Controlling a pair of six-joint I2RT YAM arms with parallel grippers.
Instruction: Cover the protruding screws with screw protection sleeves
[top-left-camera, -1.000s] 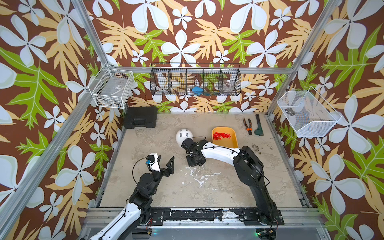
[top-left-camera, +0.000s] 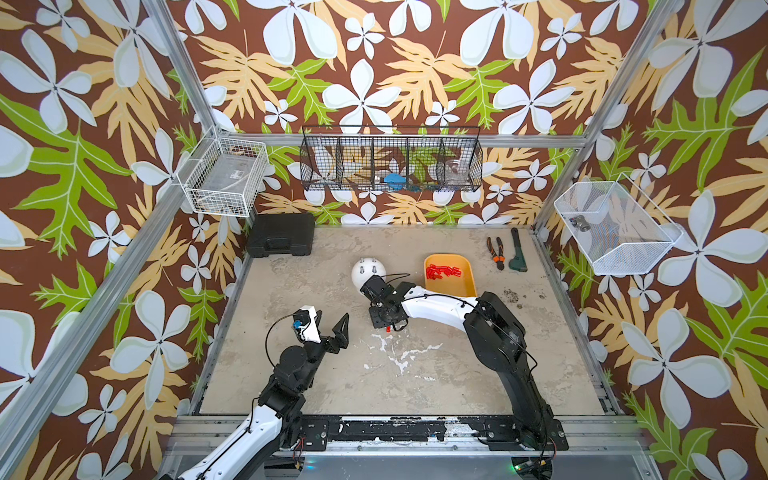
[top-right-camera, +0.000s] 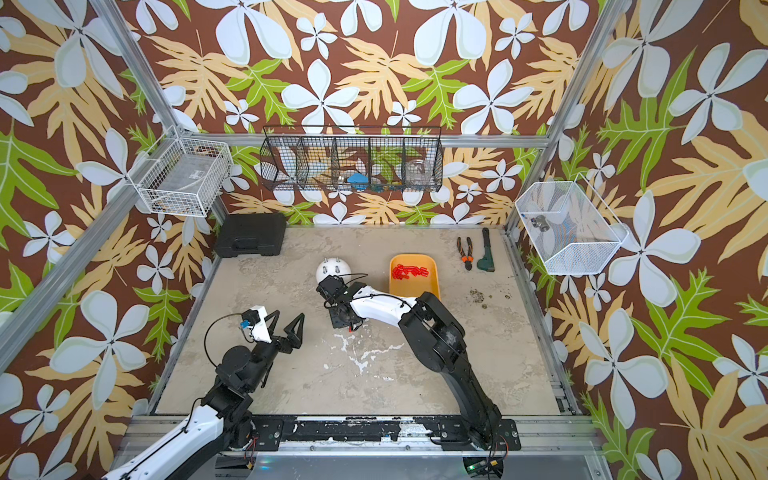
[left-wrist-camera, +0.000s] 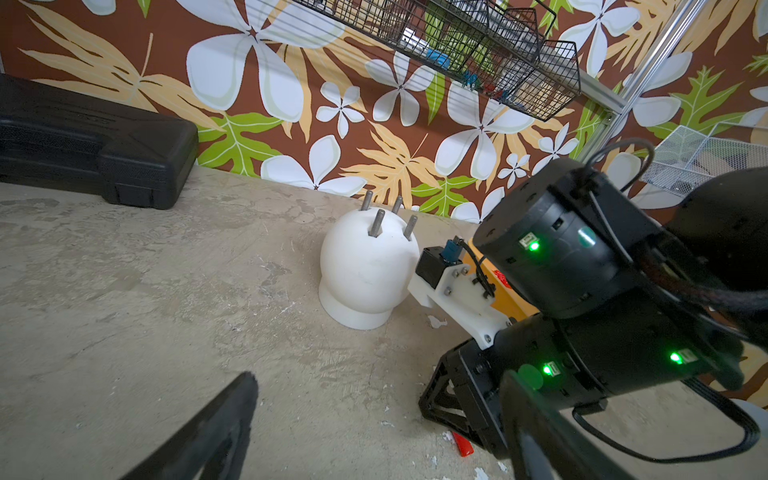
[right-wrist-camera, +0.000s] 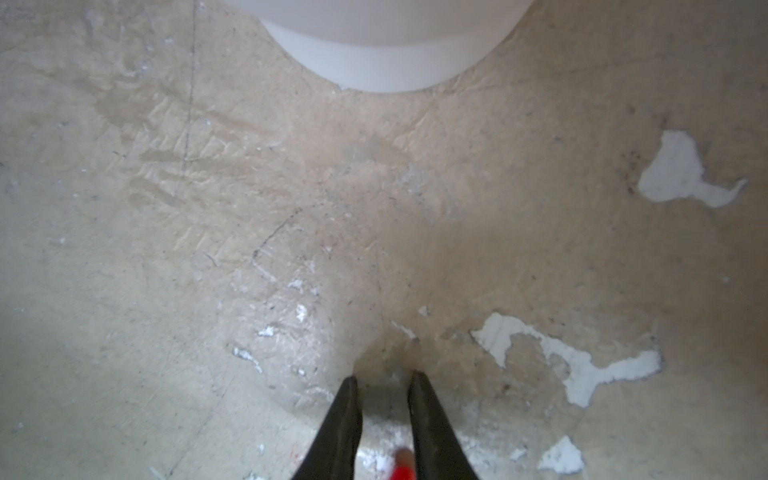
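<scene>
A white dome (left-wrist-camera: 368, 264) stands upright on the table with several bare metal screws (left-wrist-camera: 377, 222) sticking up from its top; no red sleeve shows on them. In front of it, my right gripper is low over the table, shut on a red sleeve (right-wrist-camera: 402, 470), whose end shows between the fingers at the lower frame edge. The left wrist view shows that red sleeve jutting out below the right fingers. To the left of the dome, my left gripper (top-left-camera: 333, 317) is open and empty, its fingers (left-wrist-camera: 232, 416) spread wide.
Several red sleeves lie in the yellow bin (top-left-camera: 461, 287), right of the dome and partly behind the right arm. A black case (top-left-camera: 280, 234) sits at the back left; pliers (top-left-camera: 496, 253) and a green tool (top-left-camera: 518, 250) lie at the back right. The left front table is clear.
My right gripper has shifted slightly to the left, and a bit of red now shows at its tip. The left arm and the dome stand as before.
</scene>
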